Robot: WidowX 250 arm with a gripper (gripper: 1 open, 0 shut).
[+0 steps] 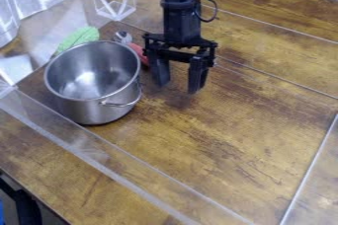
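The black gripper (180, 69) hangs over the wooden table (238, 150), just right of and behind a large steel pot (82, 76). Its dark fingers point down and stand apart, with nothing visible between them. Behind its left side, a red item (140, 53) is partly hidden. A pale green leafy item (77, 39) lies behind the pot.
White and clear plastic pieces (16, 69) lie at the left edge of the table. The front and right of the table are clear.
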